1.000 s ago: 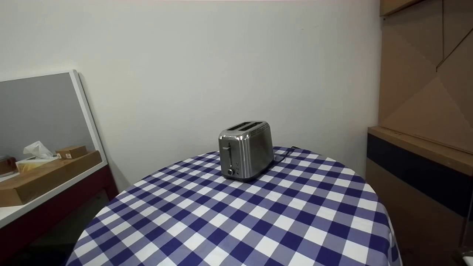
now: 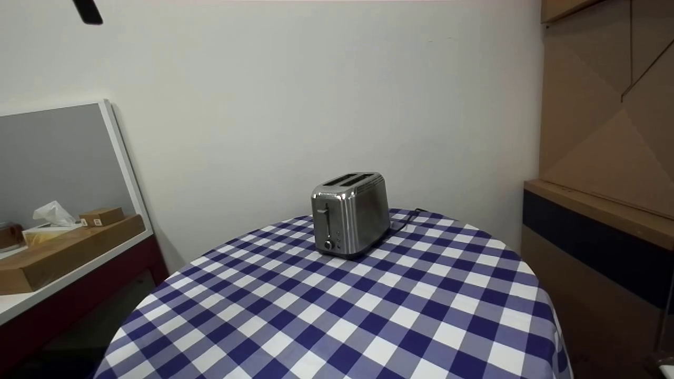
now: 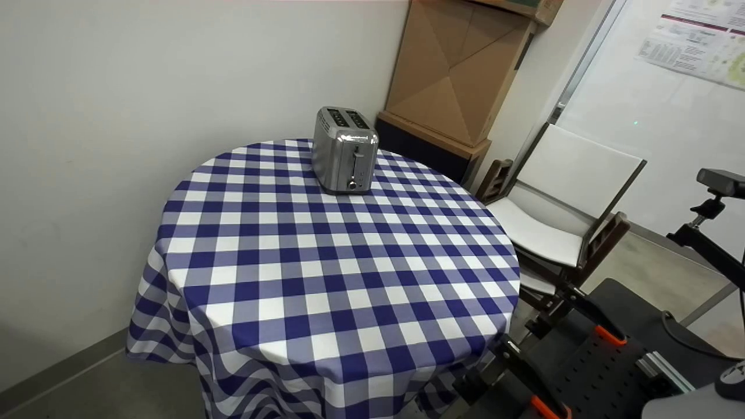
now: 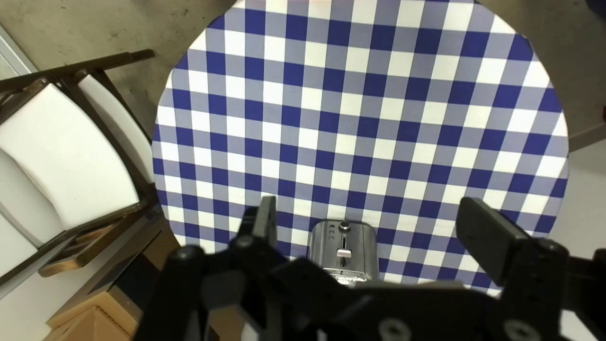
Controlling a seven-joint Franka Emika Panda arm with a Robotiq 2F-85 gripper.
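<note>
A silver two-slot toaster [image 2: 350, 215] stands upright toward the back of the round table, its lever and knob [image 3: 353, 185] on the end facing the table's open middle. From above, in the wrist view, that same end of the toaster [image 4: 343, 247] shows between the spread fingers, and the gripper body hides the rest. My gripper is open high over the table, with nothing between its fingers and clear of the toaster. Exterior view 1 catches only a dark tip, probably a finger [image 2: 88, 12], at the top left. Exterior view 2 does not show the gripper.
A blue-and-white checked cloth [image 3: 279, 237] covers the table, bare apart from the toaster and its cord [image 2: 410, 217]. Cardboard boxes [image 3: 447, 77] stand behind, with a chair [image 3: 559, 202] beside the table. Black clamps [image 3: 593, 311] lie at the lower right.
A dark tip has come into exterior view 1 at the top left, where only wall showed a second ago. The toaster and cloth look the same.
</note>
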